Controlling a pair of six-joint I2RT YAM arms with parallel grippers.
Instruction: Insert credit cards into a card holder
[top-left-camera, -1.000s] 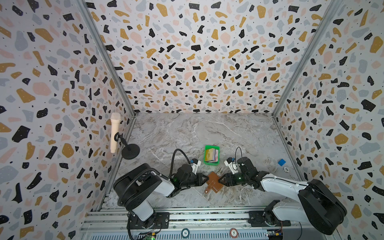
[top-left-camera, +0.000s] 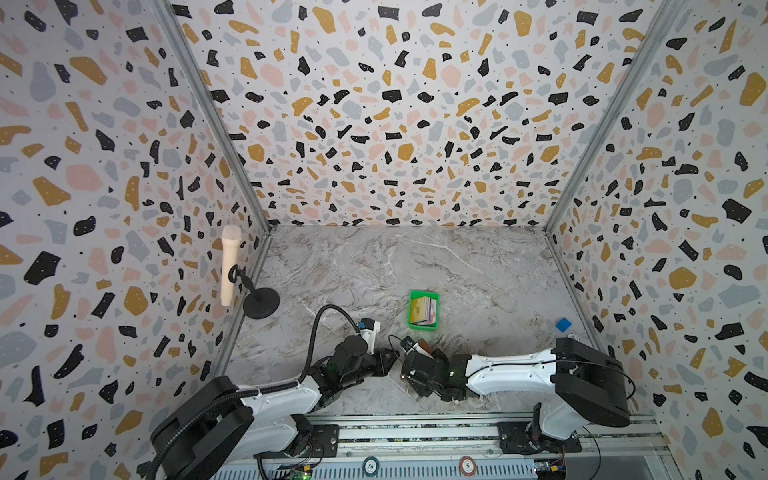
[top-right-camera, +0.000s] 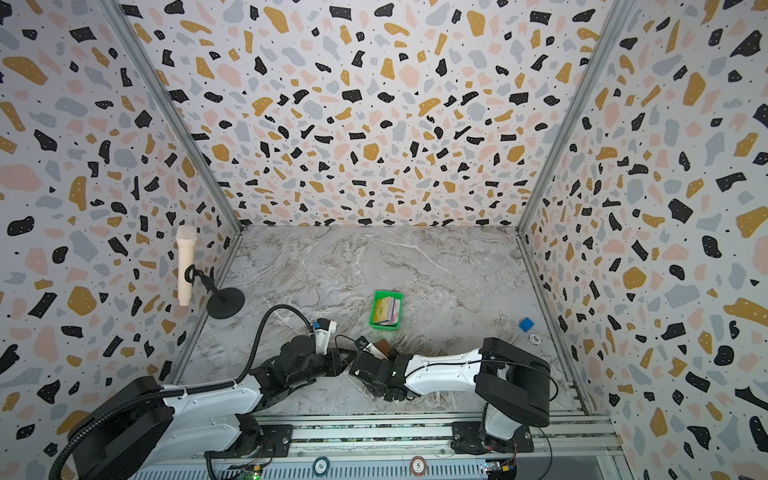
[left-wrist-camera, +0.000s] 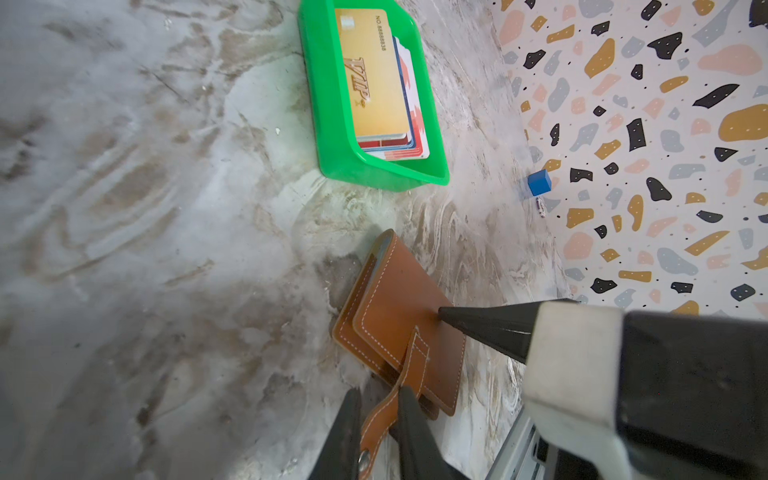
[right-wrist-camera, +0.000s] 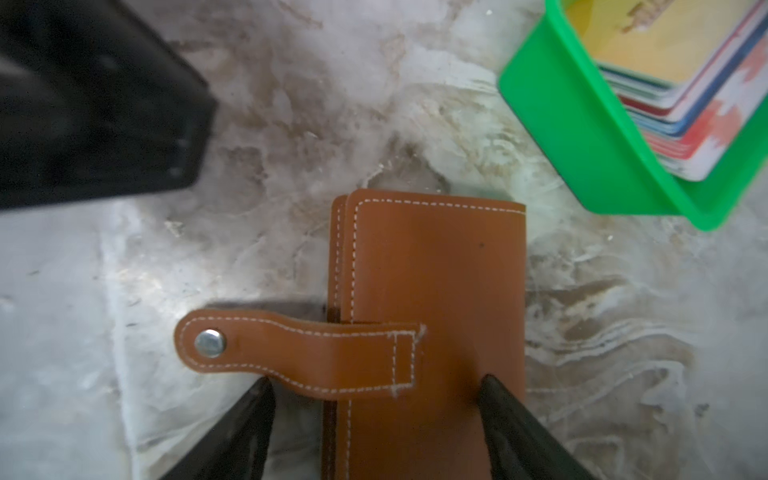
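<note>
A brown leather card holder (right-wrist-camera: 440, 280) with a strap and snap (right-wrist-camera: 210, 342) lies on the table, mostly hidden under the right arm in both top views. My right gripper stands open over it, its fingertips either side of the holder. My left gripper (top-left-camera: 384, 360) is just to the left; in the left wrist view its fingers are low in front of the holder (left-wrist-camera: 408, 304), their opening unclear. A green box (left-wrist-camera: 328, 104) behind holds several cards, a gold one (left-wrist-camera: 368, 72) on top.
A microphone on a black stand (top-left-camera: 261, 302) is at the left. A small blue block (top-left-camera: 563, 325) lies at the far right. The back of the marble table (top-left-camera: 408, 248) is clear.
My right arm has swung left and toward the front, now covering the holder. My left gripper has moved slightly left, away from the holder.
</note>
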